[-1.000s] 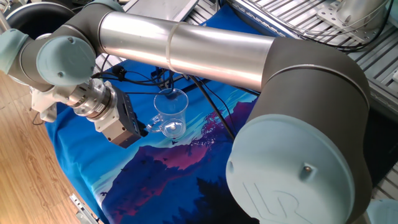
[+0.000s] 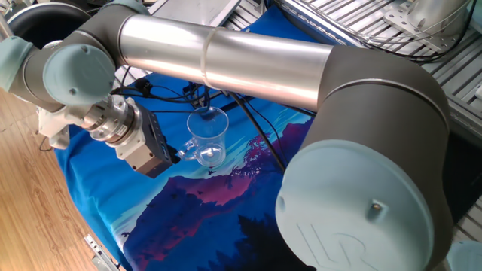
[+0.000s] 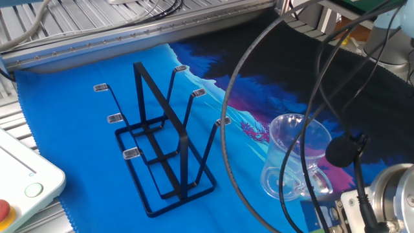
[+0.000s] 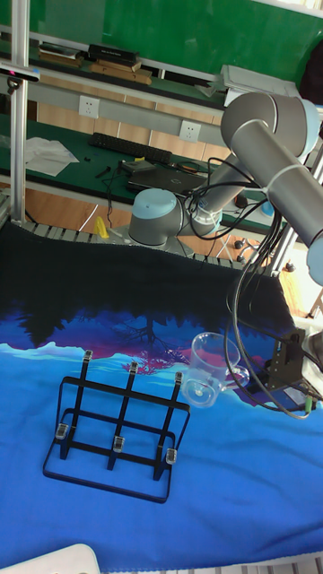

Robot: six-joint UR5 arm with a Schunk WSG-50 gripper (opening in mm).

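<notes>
A clear glass mug [image 2: 207, 134] is over the blue patterned cloth, its handle turned toward my gripper [image 2: 178, 156]. The dark fingertips reach the handle, but whether they are closed around it is too small to make out. In the second exterior view the mug [image 3: 291, 152] leans slightly in the picture, partly crossed by cables. Whether its base touches the cloth is unclear. The third view has the mug [image 4: 208, 369] just left of the dark gripper body, whose fingers are mostly hidden by cables.
A black wire rack [image 3: 184, 155] with clear-capped prongs stands on the cloth [image 3: 65, 129], close to the mug. Loose cables hang beside the gripper. A white box with a red button [image 3: 26, 188] sits at the cloth's edge. Bare cloth lies in front of the rack.
The large arm joint in the foreground shifted slightly right. Mug and gripper look the same.
</notes>
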